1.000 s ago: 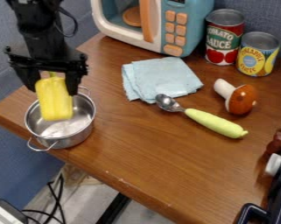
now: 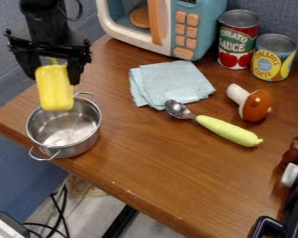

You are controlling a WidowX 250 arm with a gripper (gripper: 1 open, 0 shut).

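Observation:
My black gripper (image 2: 52, 67) hangs at the upper left, shut on a yellow rectangular block (image 2: 55, 89), which is held upright over the left part of a steel pot (image 2: 64, 139). The block's lower end is just above or at the pot's rim; its top is partly covered by the fingers. The pot stands near the left edge of the wooden table (image 2: 163, 186).
A toy microwave (image 2: 170, 23), two cans (image 2: 238, 42) (image 2: 273, 60), a blue cloth (image 2: 170, 84), a mushroom toy (image 2: 251, 104) and a spoon with pale handle (image 2: 226, 130) occupy the back and right. The front middle is clear.
The gripper and yellow block have risen and shifted slightly left since a second ago. The pot and other objects stay where they were.

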